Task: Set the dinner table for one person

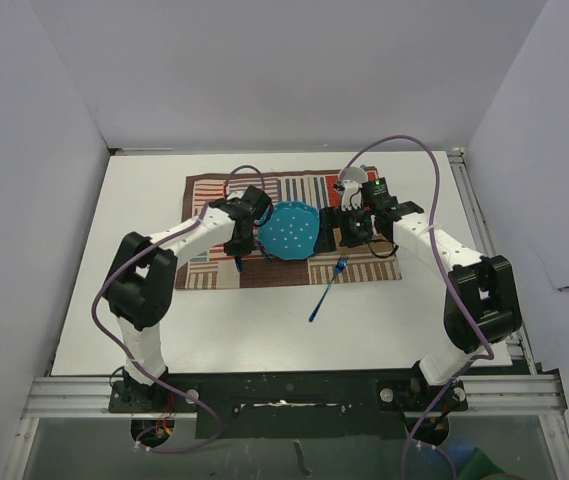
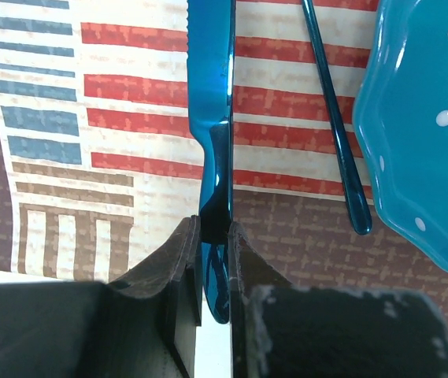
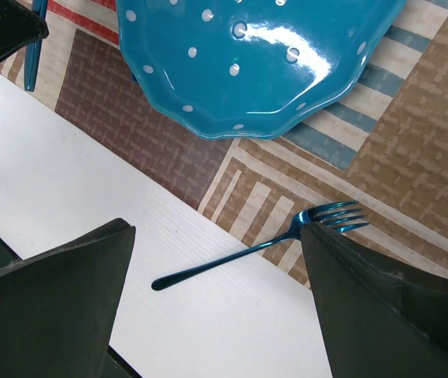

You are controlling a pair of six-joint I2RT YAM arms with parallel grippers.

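A shiny blue knife [image 2: 217,157] lies lengthwise between the fingertips of my left gripper, which is part open around its handle over the left part of the striped placemat [image 2: 42,189]. Right of the knife, a slim blue utensil handle [image 2: 335,126] rests beside the scalloped blue plate [image 1: 289,235]; its head is out of view. My right gripper stands open above a blue fork [image 3: 247,250], with nothing held. The fork's tines lie on the mat, partly behind one finger, and its handle reaches onto the white table.
White dots cover the plate [image 3: 231,102], which sits mid-mat between both arms. Bare white table [image 1: 234,335] spreads in front of the mat, and more is free at the far left [image 1: 144,195].
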